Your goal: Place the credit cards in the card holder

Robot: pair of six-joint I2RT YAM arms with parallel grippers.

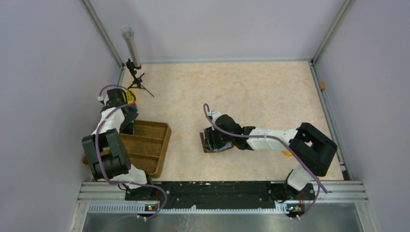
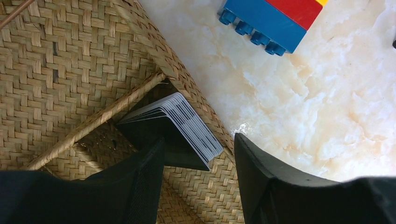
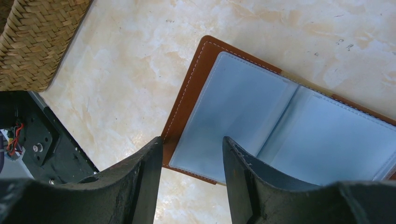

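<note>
A stack of cards (image 2: 191, 126) leans in a corner compartment of the woven basket (image 1: 164, 145), seen in the left wrist view. My left gripper is over it with fingers apart, one to each side and nothing visibly held. The brown card holder (image 3: 184, 107), with pale clear sleeves (image 3: 233, 107), lies open on the table in the middle. My right gripper is open just over the holder's left part, near its edge. In the top view both grippers partly hide what is beneath them.
Toy bricks (image 2: 268, 23) sit just behind the basket. A tripod (image 1: 137, 79) stands at the back left. A yellow item (image 1: 287, 153) lies partly behind the right arm. The back centre of the table is clear.
</note>
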